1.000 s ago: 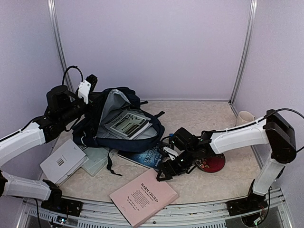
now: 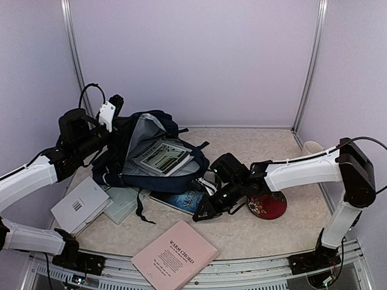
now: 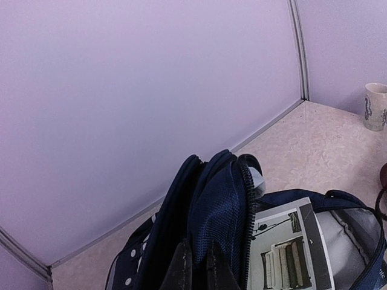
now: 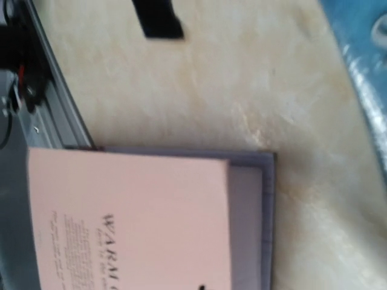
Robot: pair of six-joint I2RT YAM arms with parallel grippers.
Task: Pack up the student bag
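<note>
My left gripper is shut on the upper edge of the navy backpack (image 2: 106, 169), holding its zipped opening upright. Books (image 2: 160, 156) lie inside the bag. My right gripper (image 2: 205, 208) is low above the table, shut with nothing seen between its fingers. Just in front of it a pink book (image 2: 172, 260) marked WARM CHORD lies over the front edge, also in the blurred right wrist view. A blue book (image 2: 181, 199) lies partly under the bag, behind the right gripper. Pale books (image 2: 78, 205) lie at the bag's left front.
A red round item (image 2: 270, 205) lies under the right arm. A cup (image 3: 375, 106) stands at the back right. The back middle of the table is clear. Metal rails (image 2: 242, 269) run along the front edge.
The pink book has shifted slightly toward the front left. My right gripper has moved a little left and up, clear of it. The left arm has stayed still.
</note>
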